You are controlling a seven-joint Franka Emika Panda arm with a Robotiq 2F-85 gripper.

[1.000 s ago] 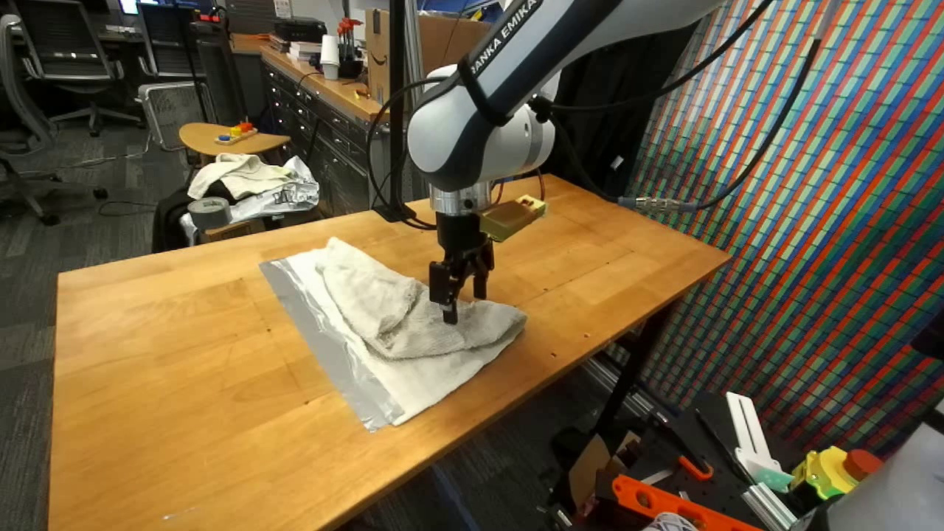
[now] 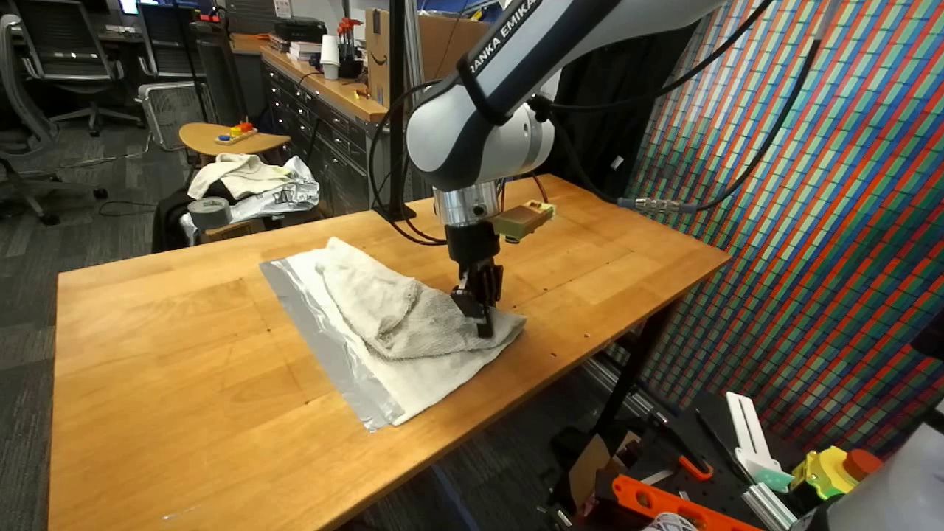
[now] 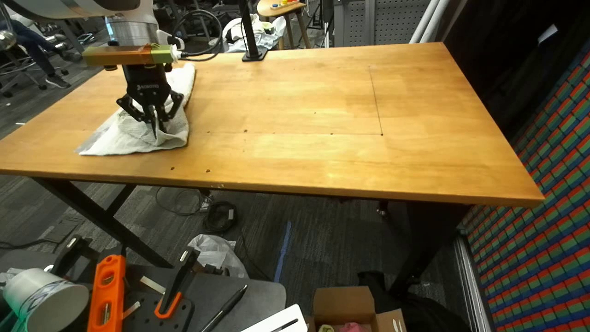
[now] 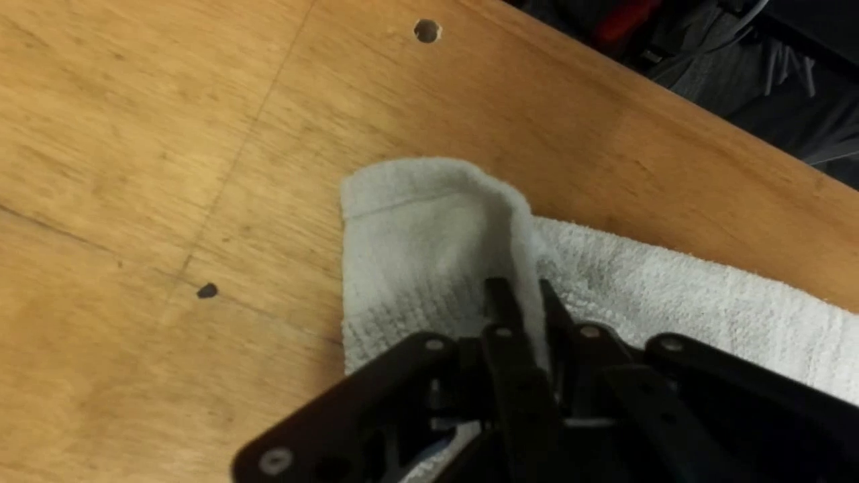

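Note:
A whitish-grey towel (image 2: 407,320) lies folded and rumpled on the wooden table, with a silver-grey strip (image 2: 329,341) along its left side. My gripper (image 2: 483,329) points down at the towel's right-hand part. In exterior view 2 its fingertips (image 3: 154,130) are close together, down at the cloth. From the wrist, a raised fold of the towel (image 4: 419,233) runs between the two narrowly spaced fingers. Whether they press on the fold from both sides is not clear. The deeper part of the fold is hidden by the gripper.
The table (image 3: 309,105) is bare across its wide side in exterior view 2. Its front edge runs close to the towel. A black post (image 3: 251,33) stands at the back edge, with cables near the arm.
The gripper has turned and moved slightly right and down, toward the towel's right-hand end. Its fingers stood wide apart before and are now close together. The towel lies about where it was.

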